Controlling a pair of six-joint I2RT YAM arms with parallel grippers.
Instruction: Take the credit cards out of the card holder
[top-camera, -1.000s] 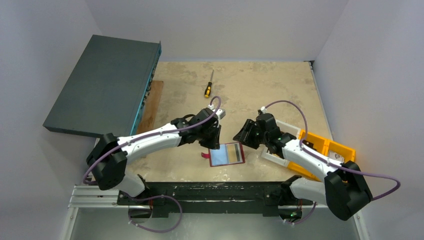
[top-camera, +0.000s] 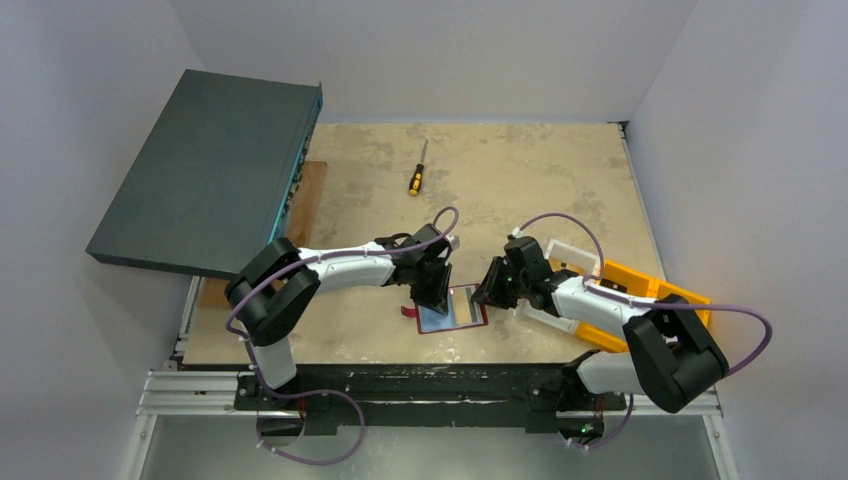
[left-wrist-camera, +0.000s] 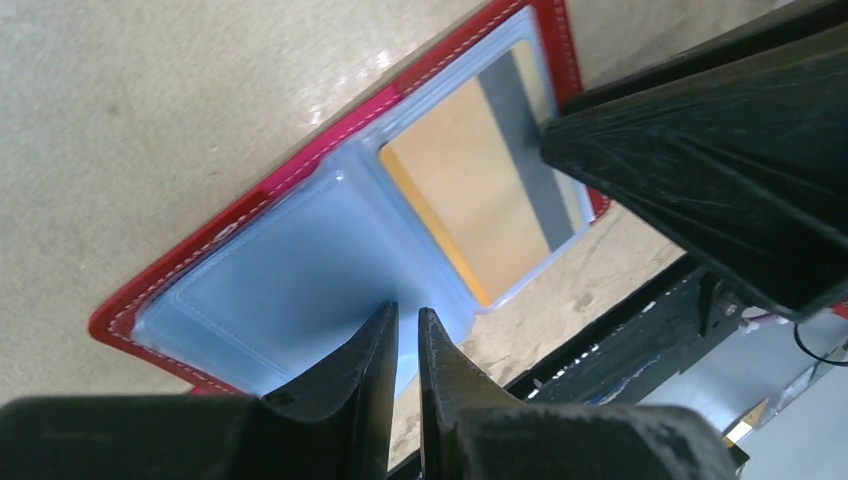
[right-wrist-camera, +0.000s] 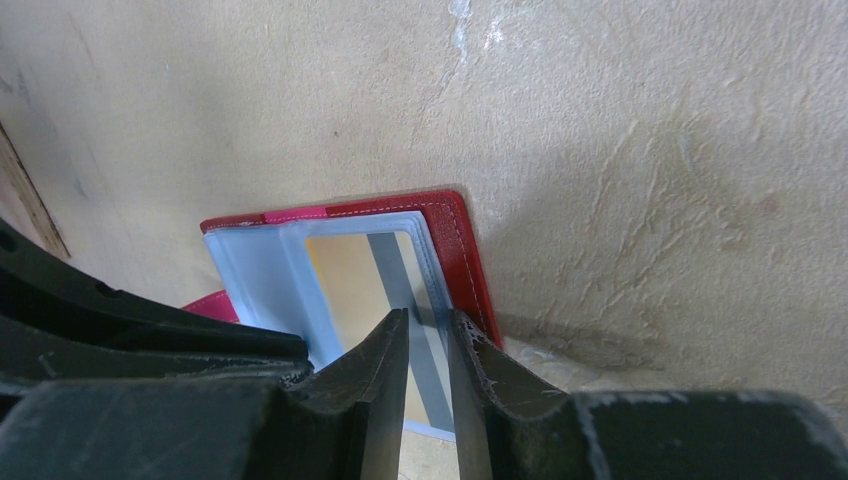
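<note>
The card holder lies spread flat near the table's front, red-edged, with a blue sleeve (left-wrist-camera: 290, 280) on its left half. On its right half, a tan card (left-wrist-camera: 460, 170) with a grey stripe shows inside a clear-blue pocket. My left gripper is slightly open, low over the blue sleeve beside the card, with no card between its fingers. At the holder's right edge, my right gripper has a narrow gap, its fingertips around the striped end of the pocket. Whether they touch it I cannot tell.
A screwdriver (top-camera: 417, 178) lies at the back. A yellow organizer (top-camera: 625, 282) stands to the right and a large dark box (top-camera: 210, 170) to the left. My two grippers are close together over the holder; bare table lies behind them.
My left gripper has come right and forward, down over the holder's middle. My right gripper has lowered slightly onto the right edge. The holder has shifted a little left since about a second ago.
</note>
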